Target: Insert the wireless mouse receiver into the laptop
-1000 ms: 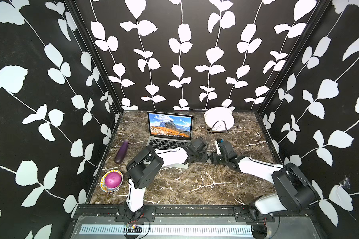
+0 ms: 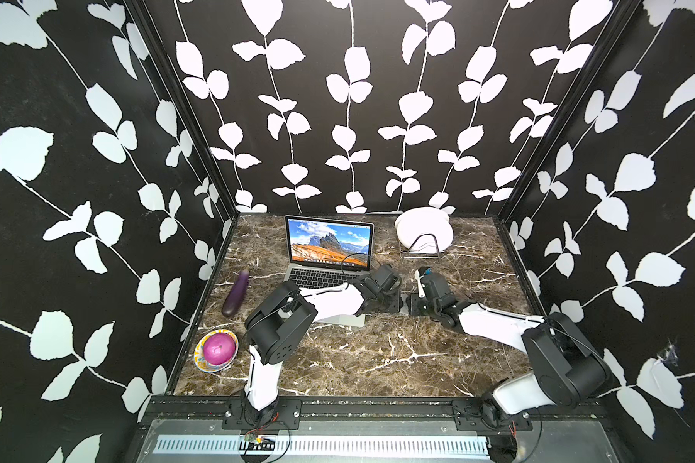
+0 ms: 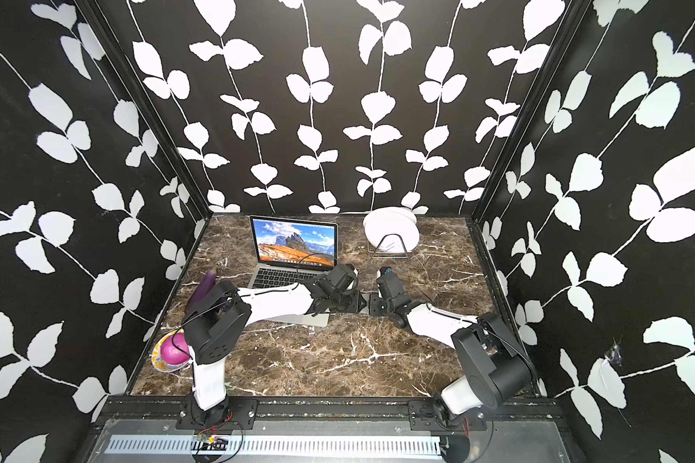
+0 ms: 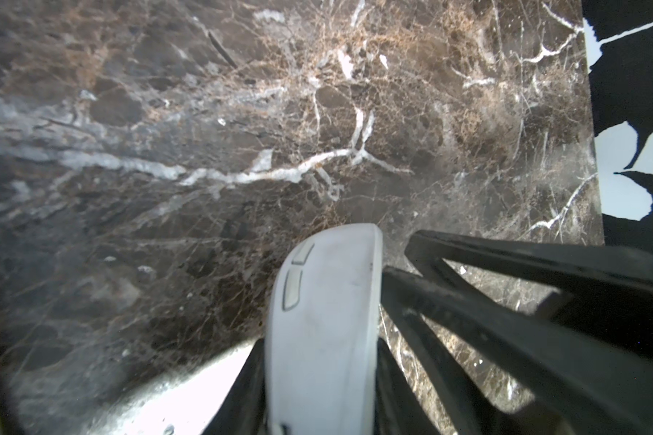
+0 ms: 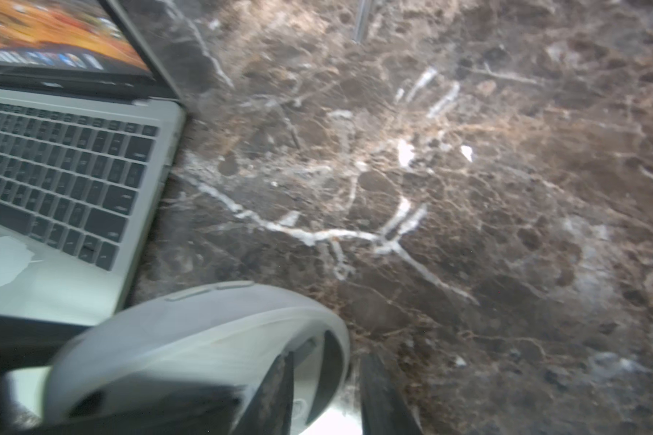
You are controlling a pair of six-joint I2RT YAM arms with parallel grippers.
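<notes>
A silver laptop point(image 2: 326, 279) point(image 5: 72, 174) stands open at the back left of centre, its screen lit. My two grippers meet just beside its right front. In the left wrist view a white mouse point(image 4: 323, 319) sits between the fingers of my left gripper, with black fingers of the other gripper at its right side. The right wrist view shows the mouse's hollow underside point(image 5: 196, 362) close before my right gripper, whose fingertips are at its end, blurred. Whether a receiver is between them I cannot tell.
An eggplant point(image 2: 234, 293) and a bowl with a pink ball point(image 2: 219, 347) lie on the left. A rack of white plates point(image 2: 424, 230) stands at the back right. The marble table point(image 2: 440, 362) is clear at front centre and right.
Both arms hold nearly the same pose in the top left view, with at most a very slight shift of the right one.
</notes>
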